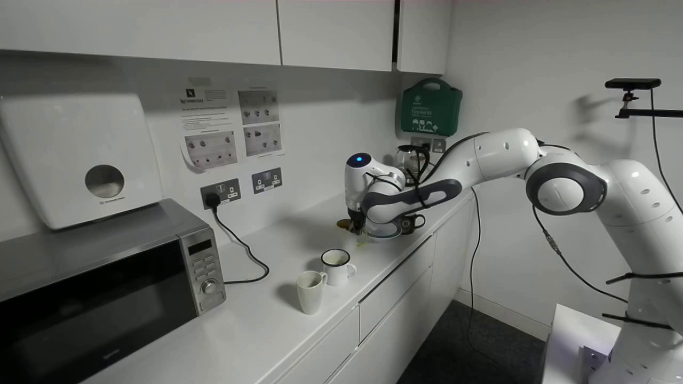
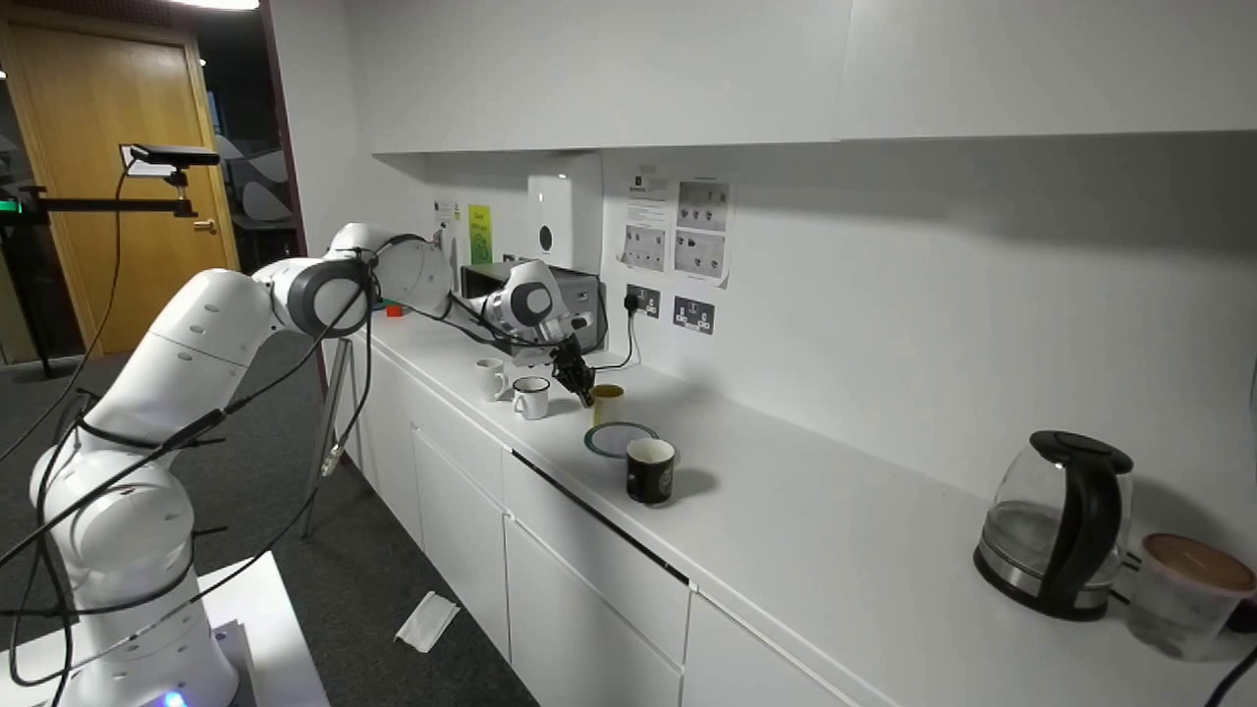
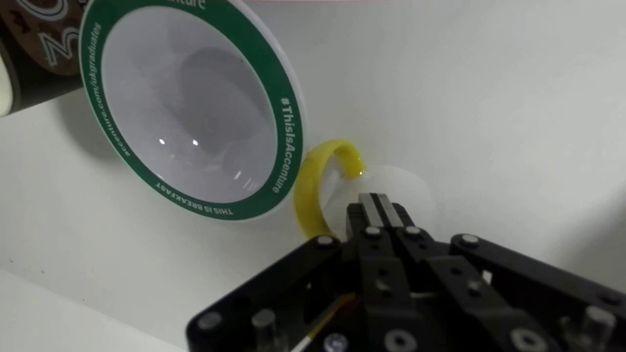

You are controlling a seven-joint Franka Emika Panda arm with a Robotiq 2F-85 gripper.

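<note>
A mug with a yellow inside stands on the counter behind the green-rimmed bowl. Its curved yellow handle lies close to the bowl's rim in the wrist view, just left of my fingertips. My gripper is shut, with its two fingers pressed together and nothing visible between them. From the side, the gripper is right beside the mug; whether it touches cannot be told. Much of the mug is hidden by the gripper in the wrist view. The bowl is white and empty.
A dark mug stands beside the bowl. On the other side are a white dark-rimmed mug and a tall cream mug. The kettle is far off, with bare counter before it. Cupboards hang above.
</note>
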